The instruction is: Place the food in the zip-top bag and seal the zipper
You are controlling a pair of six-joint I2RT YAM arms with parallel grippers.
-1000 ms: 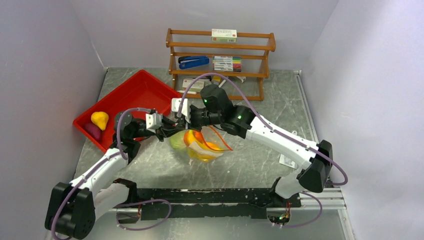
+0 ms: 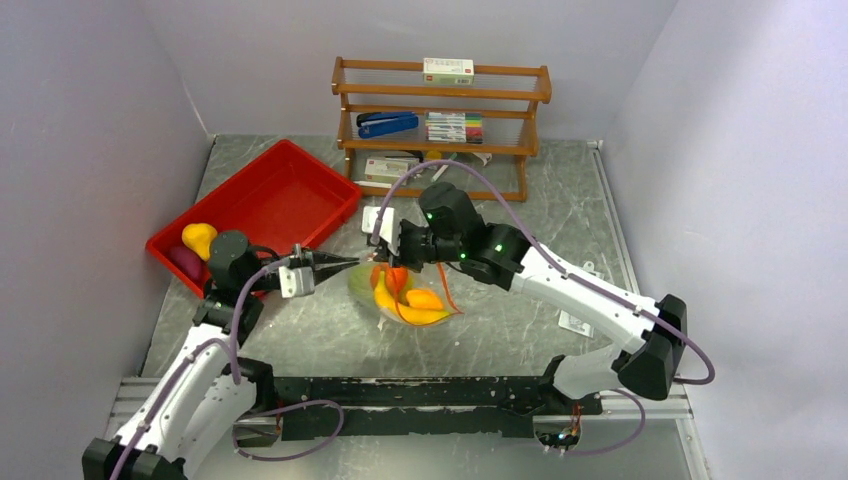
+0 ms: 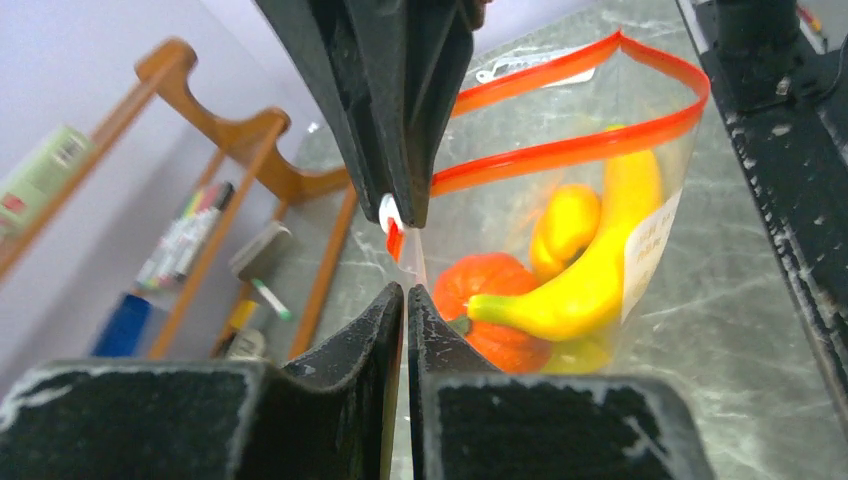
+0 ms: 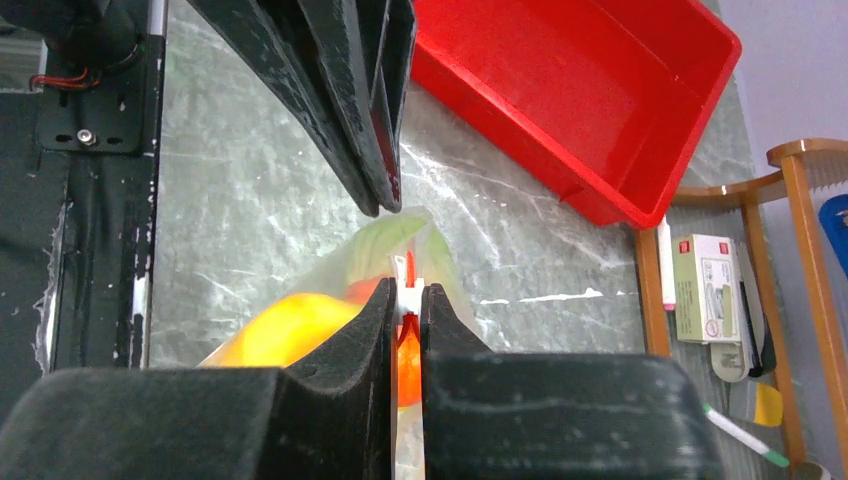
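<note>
The clear zip top bag [image 3: 650,245] stands open on the table, with an orange zipper strip [image 3: 560,155] round its mouth. Inside are an orange pumpkin-like piece [image 3: 495,275], a long curved yellow piece [image 3: 575,298], and a rounder yellow one [image 3: 570,228]. My right gripper is shut on the white slider [image 4: 411,296] at one end of the zipper. Close to that corner, my left gripper is shut; the right wrist view shows its fingers [image 4: 375,180] over the bag, with nothing visible between them.
Left of the bag is a red bin [image 2: 330,190] holding a yellow pear-like piece [image 2: 199,238] and a purple one [image 2: 186,262]. A wooden rack [image 2: 535,130] with boxes and a stapler stands at the back. The table right of the bag is mostly bare.
My left gripper has drawn back a little to the left, opening a gap from the right one. The right gripper has shifted slightly right with the slider, and the bag's mouth has changed shape.
</note>
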